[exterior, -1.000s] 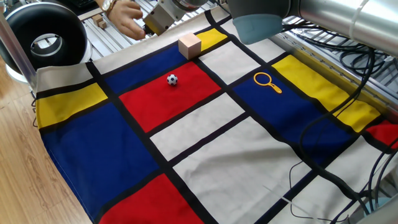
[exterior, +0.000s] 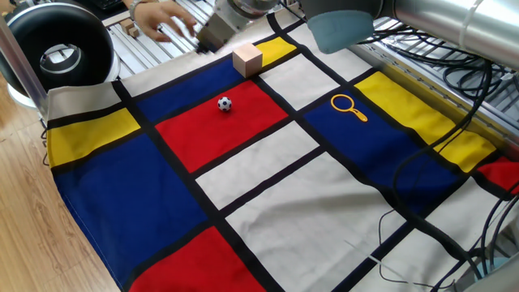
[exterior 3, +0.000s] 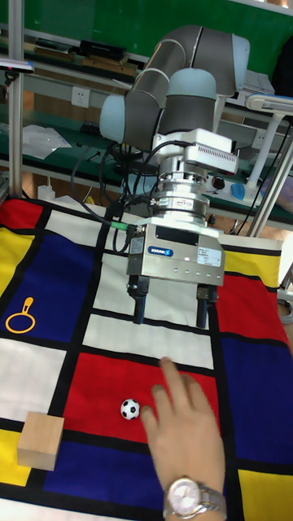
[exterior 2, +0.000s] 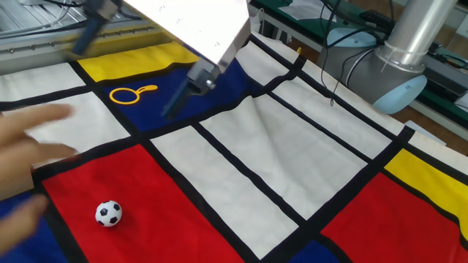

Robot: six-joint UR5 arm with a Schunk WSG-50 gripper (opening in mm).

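My gripper point(exterior 3: 171, 314) hangs above the cloth with its two dark fingers point(exterior 3: 202, 313) wide apart and nothing between them. A small black-and-white soccer ball point(exterior 3: 130, 409) rests on the red panel, apart from the gripper. The pale wooden cube point(exterior: 247, 60) sits near the cloth's edge, by the blue and yellow panels; exterior view 2 does not show it. On a blue panel lies a yellow ring with a handle, like a toy magnifier point(exterior: 349, 108). In exterior view 2 the gripper point(exterior 2: 123, 82) is blurred and passes over that side of the cloth.
A person's hand point(exterior 3: 186, 426) with a wristwatch reaches over the cloth beside the ball. Black cables point(exterior: 434, 138) droop along the arm's side. Much of the patterned cloth point(exterior: 300, 211) is bare, with a few folds.
In exterior view 1 the hand has drawn back up and left from the gripper, its fingers now spread. The gripper has shifted slightly and is blurred. Ball, cube and magnifier have stayed put.
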